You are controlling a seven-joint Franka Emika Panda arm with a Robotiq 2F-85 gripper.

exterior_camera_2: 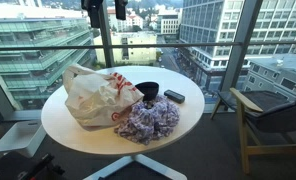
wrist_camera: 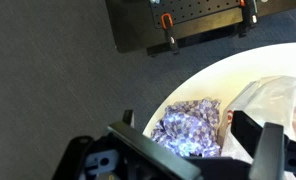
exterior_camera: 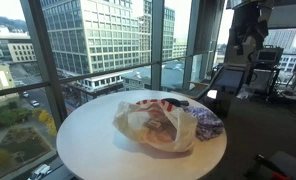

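A crumpled white plastic bag with red print (exterior_camera_2: pixel 93 98) sits on the round white table (exterior_camera: pixel 83 145). Beside it lies a bunched purple-and-white patterned cloth (exterior_camera_2: pixel 150 121), also visible in the wrist view as cloth (wrist_camera: pixel 188 128). A black rounded object, perhaps a bowl (exterior_camera_2: pixel 147 90), is behind the cloth, partly hidden. My gripper is open, its fingers apart and nothing held. High above and off the table's edge, the gripper (exterior_camera: pixel 246 53) touches none of these things. In the wrist view the bag (wrist_camera: pixel 273 100) shows at the right.
A small dark flat item (exterior_camera_2: pixel 175 96) lies on the table to the right of the bowl. A wooden-armed chair (exterior_camera_2: pixel 253 115) stands to the right of the table. Tall windows surround the area. The table's front left is bare in exterior view 1.
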